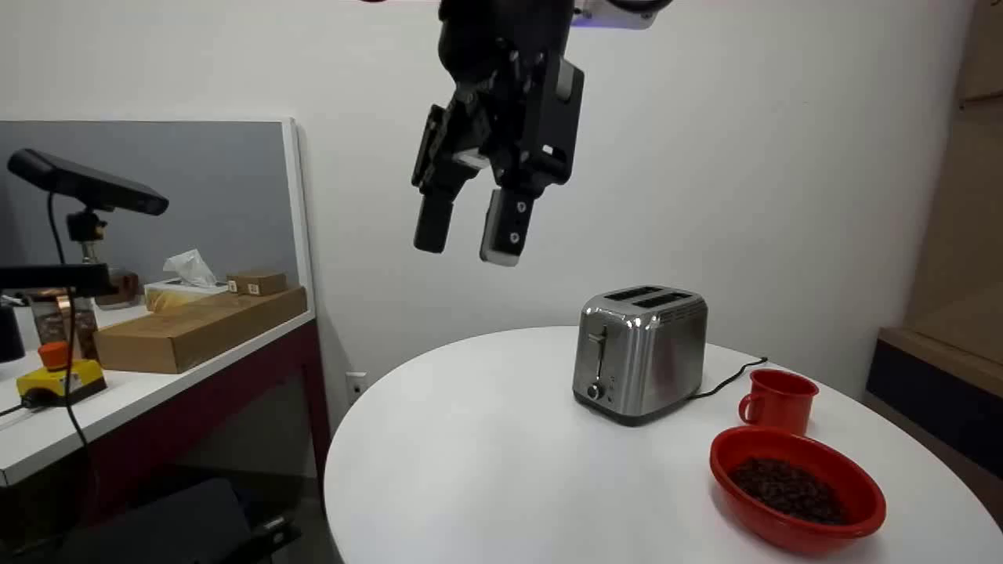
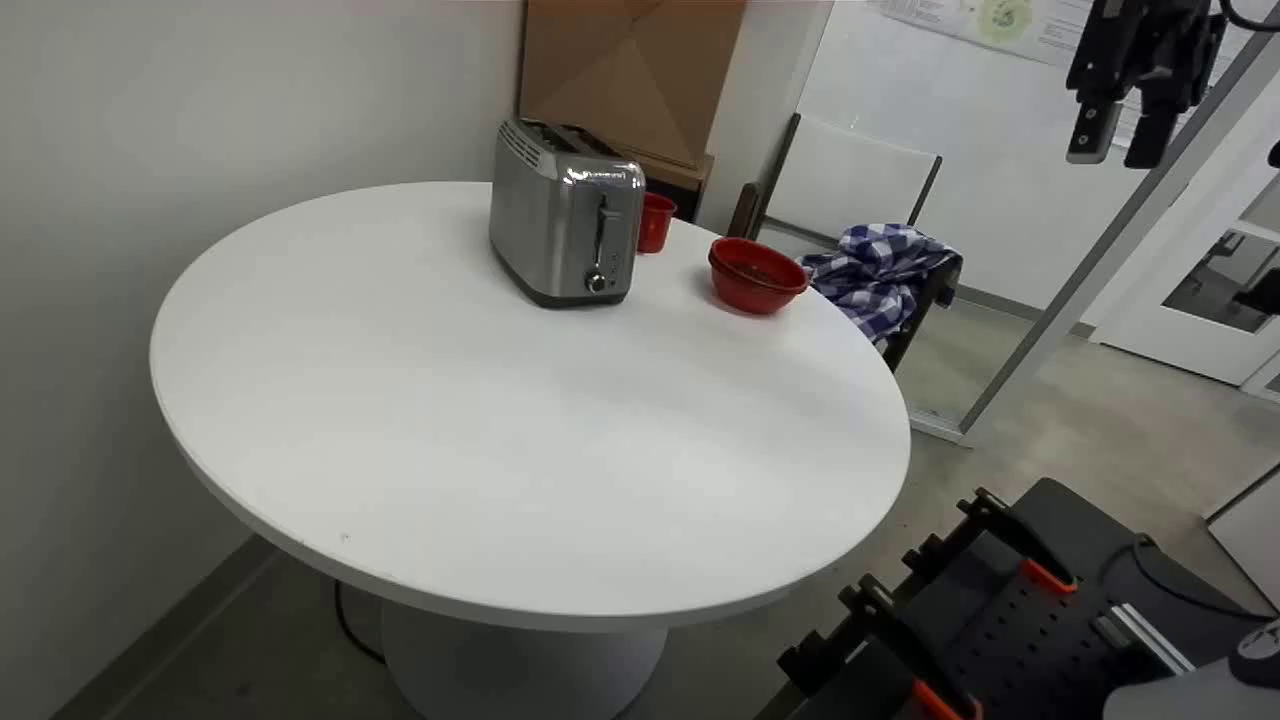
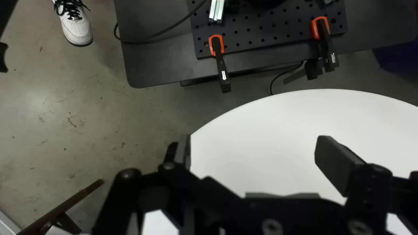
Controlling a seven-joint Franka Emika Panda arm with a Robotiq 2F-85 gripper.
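High in the air, well above the table, my gripper (image 1: pixel 468 243) stands open and empty, its two fingers apart. In the second exterior view the gripper (image 2: pixel 1117 156) hangs at the upper right, away from the tabletop. Looking down, the wrist view has the gripper spread wide over the table edge. A silver two-slot toaster (image 1: pixel 641 353) stands upright on the round white table (image 1: pixel 451 451). To its right are a red mug (image 1: pixel 782 403) and, nearer, a red bowl (image 1: pixel 729 460) with dark brown bean-like pieces (image 1: pixel 787 490) inside.
Bare tabletop spreads left and in front of the toaster. A black cord (image 1: pixel 731 377) runs behind it. The side bench (image 1: pixel 235 346) carries a cardboard box (image 1: pixel 202 327). A black robot base table with clamps (image 3: pixel 217 45) adjoins the round table. A checkered cloth (image 2: pixel 882 270) hangs beyond the bowl.
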